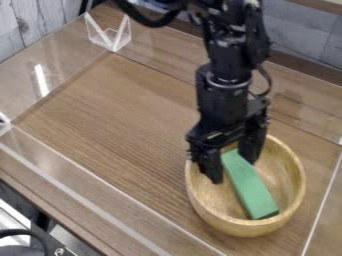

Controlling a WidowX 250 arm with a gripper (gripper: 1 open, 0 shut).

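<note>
My black robot arm reaches down from the top centre to the gripper point(230, 146), whose tips are low over the left and back part of a wooden bowl point(243, 226) at the lower right. The gripper stands open. A green oblong block point(251, 190) lies in the bowl, its upper end close to the fingertips; whether they touch it I cannot tell.
The wooden table point(94, 135) is clear to the left of the bowl. A clear plastic object point(110, 32) stands at the back left. A black cable or part shows at the bottom left edge.
</note>
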